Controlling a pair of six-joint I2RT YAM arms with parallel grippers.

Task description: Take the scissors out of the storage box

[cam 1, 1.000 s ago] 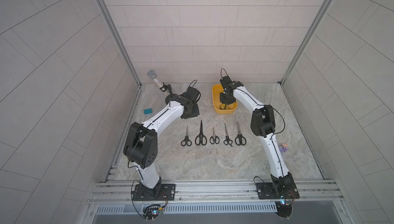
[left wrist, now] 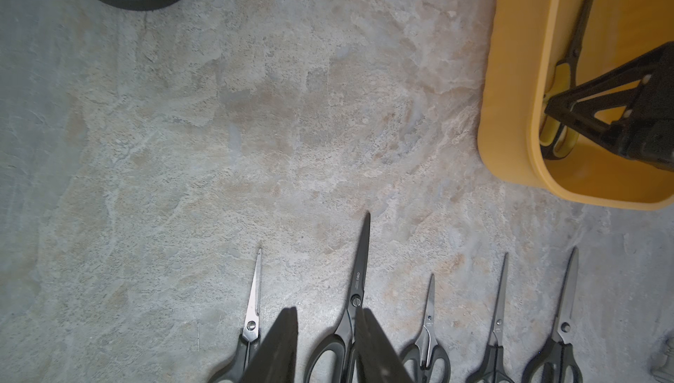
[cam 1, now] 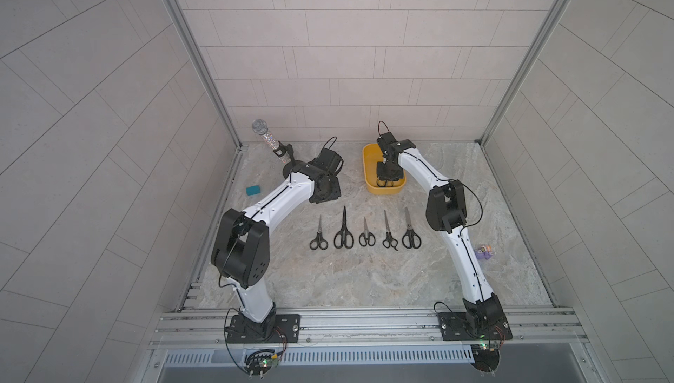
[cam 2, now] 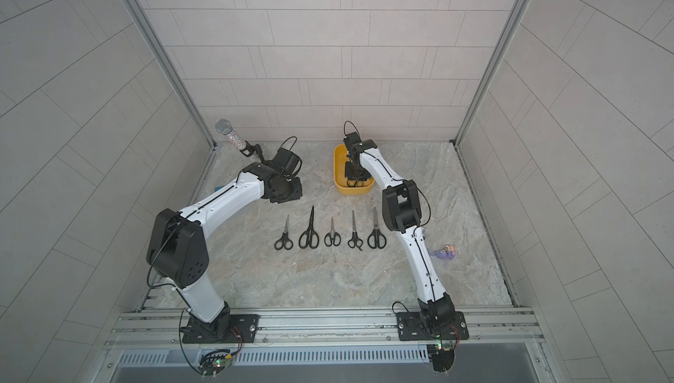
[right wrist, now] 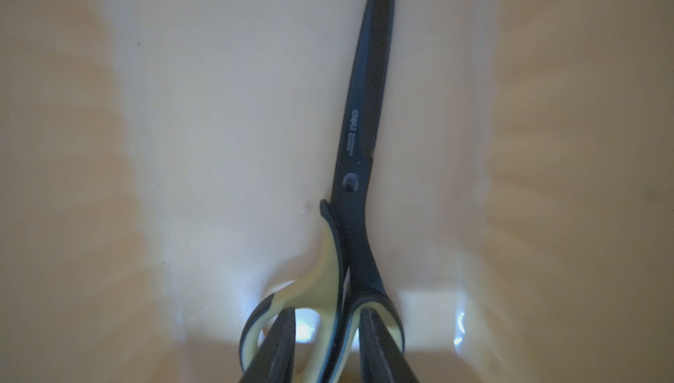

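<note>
Inside the yellow storage box [cam 1: 368, 177] lies one pair of scissors [right wrist: 356, 165] with dark blades and yellow-and-black handles. My right gripper is in the box, open over the handle end, one fingertip at each loop. Nothing shows as gripped; whether the fingers touch the handles I cannot tell. Several scissors with black handles lie in a row on the table, among them an all-dark pair [left wrist: 358, 277] and a silver-bladed pair [left wrist: 254, 305]. My left gripper hangs above the table left of the box, its fingers apart and empty.
A microphone [cam 1: 261, 129] on a dark stand is at the back left, near a small blue block [cam 1: 252, 190]. A purple item [cam 1: 483, 251] lies right of the right arm. Bare table stretches in front of the scissors row.
My right gripper has come lower inside the box and slightly toward the front, covering more of the scissors' handles. The left arm and the row of scissors look unchanged.
</note>
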